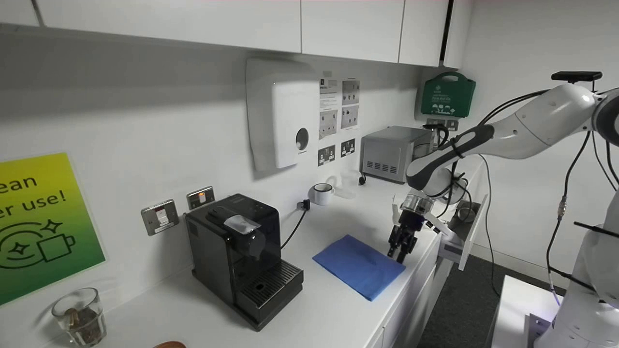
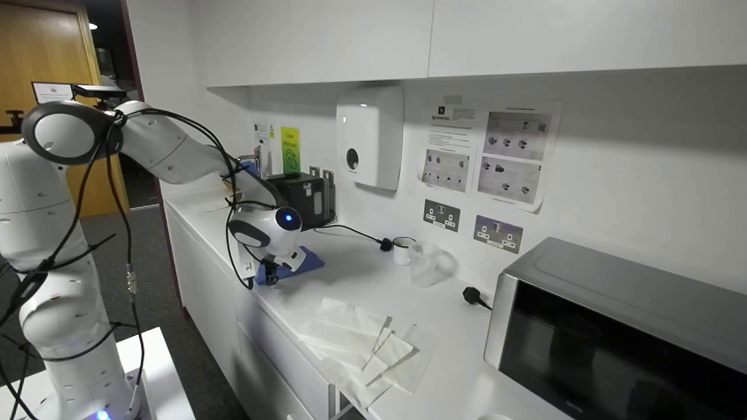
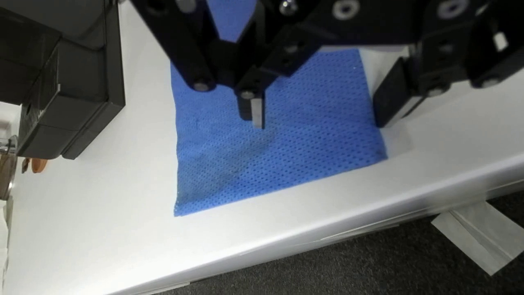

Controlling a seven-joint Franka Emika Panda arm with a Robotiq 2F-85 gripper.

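Observation:
A blue folded cloth [image 1: 357, 268] lies flat on the white counter near its front edge, to the right of the coffee machine. My gripper [image 1: 396, 257] points down over the cloth's far right corner, its tips low against it. In the wrist view the gripper is open, with a wide gap between its fingers. One black finger [image 3: 251, 105] is over the cloth; the other stands just beyond the cloth's edge. Nothing is gripped between them. In exterior view 2 the arm hides part of the cloth [image 2: 308, 262].
The black coffee machine [image 1: 241, 255] stands at the left. A white mug [image 1: 323, 194] and the microwave [image 1: 394, 153] sit farther back. Thin white sheets [image 2: 360, 343] lie on the counter near an open drawer [image 1: 473, 232]. Bare counter surrounds the cloth.

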